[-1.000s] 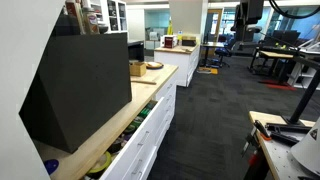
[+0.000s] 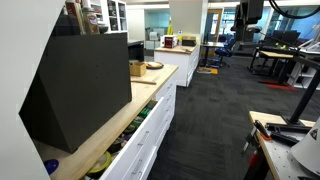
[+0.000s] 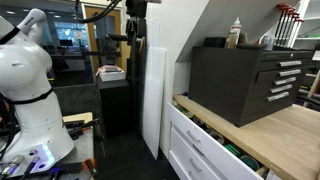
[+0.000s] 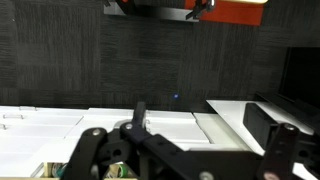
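Observation:
My gripper [image 2: 240,36] hangs high above the floor near the top right in exterior view 1. It appears dark and small at the upper left [image 3: 131,38] in exterior view 2, well away from the cabinet. Its dark body fills the lower edge of the wrist view, where it is unclear whether the gripper is open or shut. A white drawer [image 3: 205,148] under the wooden counter is pulled out. Green, yellow and dark items [image 2: 103,163] show inside it, too small to name. No object can be made out in the gripper.
A black drawer cabinet [image 3: 262,84] stands on the wooden counter [image 3: 262,128], with bottles on top. A brown box [image 2: 137,68] rests farther along. Dark carpet [image 2: 200,130] beside the drawers is clear. A wooden table [image 2: 280,150] stands by the robot base.

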